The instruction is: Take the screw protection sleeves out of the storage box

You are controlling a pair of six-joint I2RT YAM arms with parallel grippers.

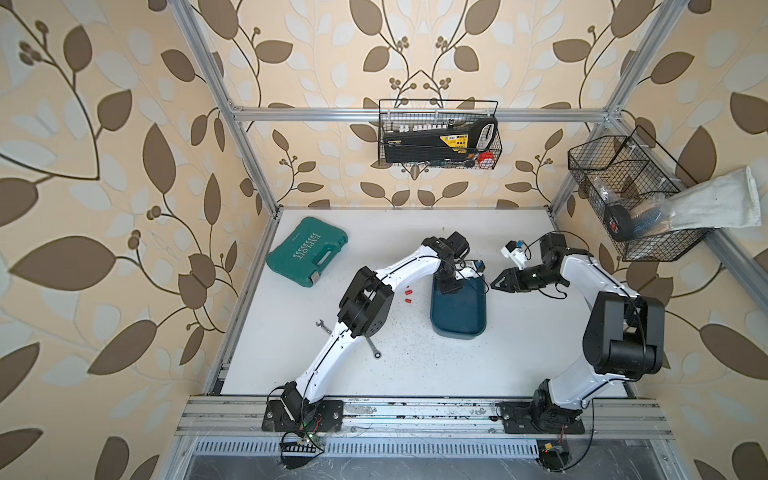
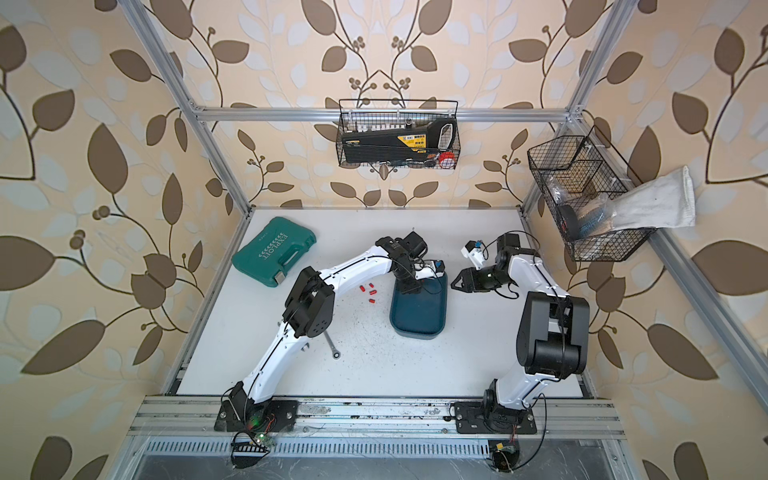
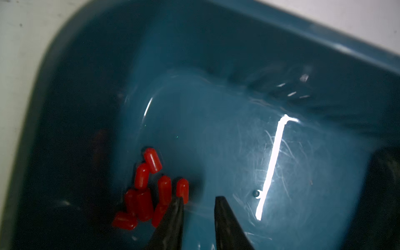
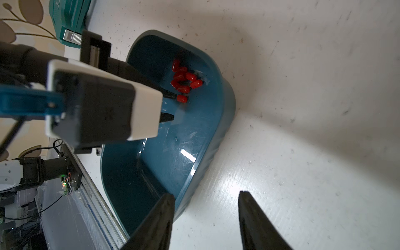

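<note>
Several red sleeves (image 3: 143,204) lie bunched on the floor of the dark blue storage box (image 1: 458,333), near one end wall. My left gripper is open and reaches down into the box beside this bunch; nothing shows between its fingers. In the right wrist view, one left finger's tip appears close to the sleeve (image 4: 182,98) at the bunch's edge; whether they touch I cannot tell. A few more red sleeves (image 2: 372,292) lie loose on the table left of the box. Outside the box, to its right, hangs my right gripper, fingers apart and empty.
A green tool case (image 1: 307,251) lies at the table's back left. In front of it is a wrench (image 1: 377,353), partly covered by the left arm. Wire baskets (image 1: 438,144) hang on the back and right frame. Bare table surrounds the box's front.
</note>
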